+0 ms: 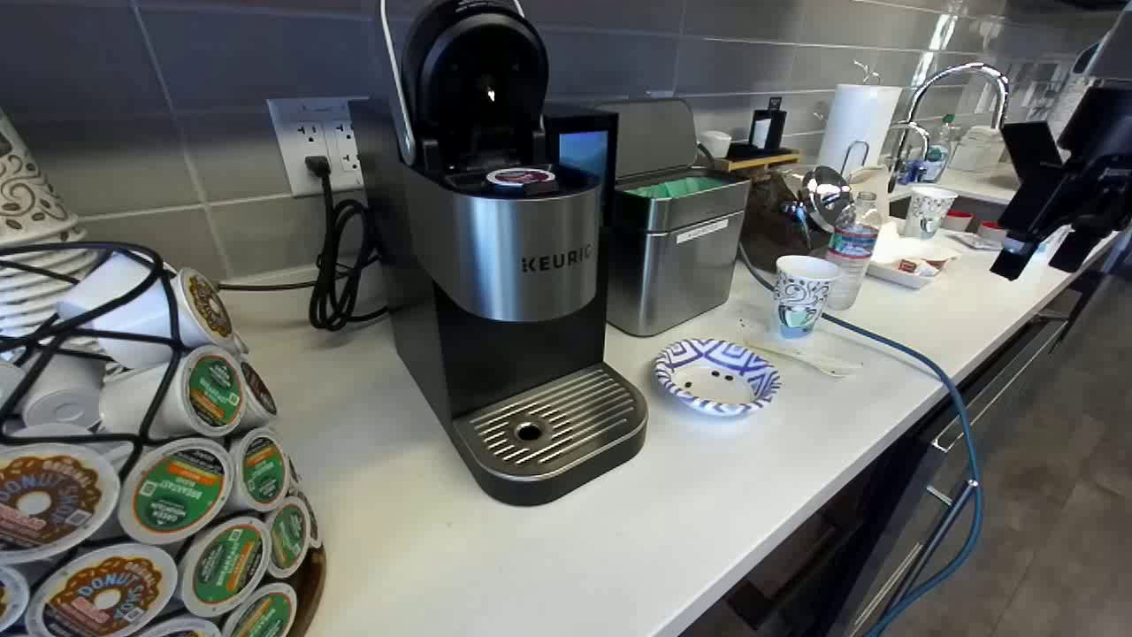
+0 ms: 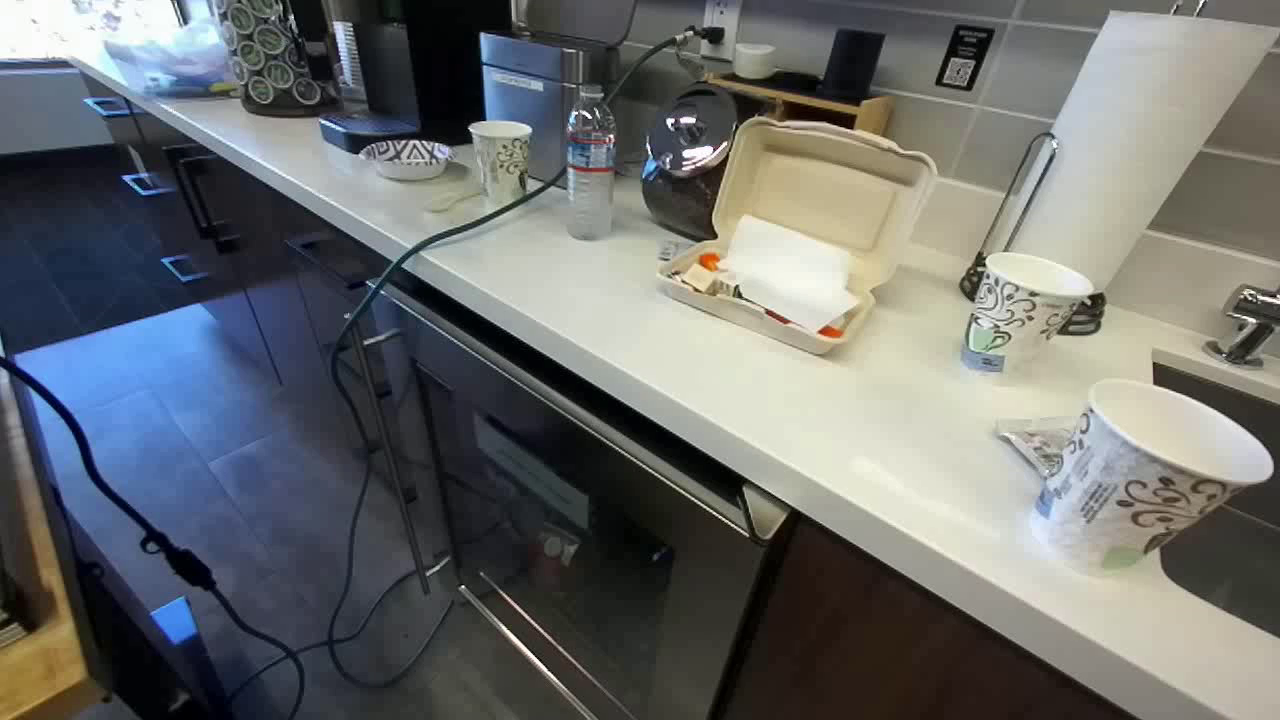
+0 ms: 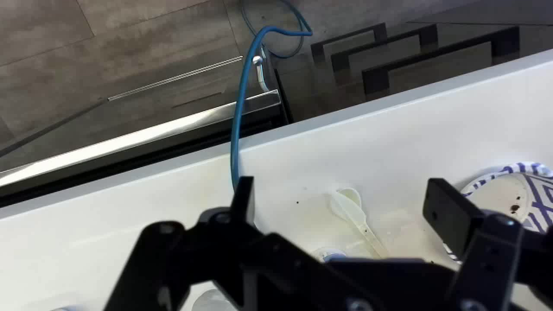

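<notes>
My gripper (image 1: 1044, 257) hangs over the counter at the right in exterior view 1. In the wrist view its black fingers (image 3: 451, 210) stand wide open with nothing held between them. Below that gap lie pale plastic spoons (image 3: 352, 207), apart from the gripper. The Keurig coffee maker (image 1: 509, 255) has its lid raised, and a pod (image 1: 520, 179) sits at its top opening. A blue-and-white paper bowl (image 1: 717, 377) holding dark specks rests beside the drip tray (image 1: 552, 425). A patterned paper cup (image 1: 801, 297) stands behind the bowl. Exterior view 2 does not show the gripper.
A wire rack of coffee pods (image 1: 175, 488) fills the near left. A water bottle (image 2: 590, 168), an open takeout box (image 2: 828, 228) and two more cups stand along the counter. A blue cable (image 1: 944, 382) hangs over the front edge. The counter before the coffee maker is clear.
</notes>
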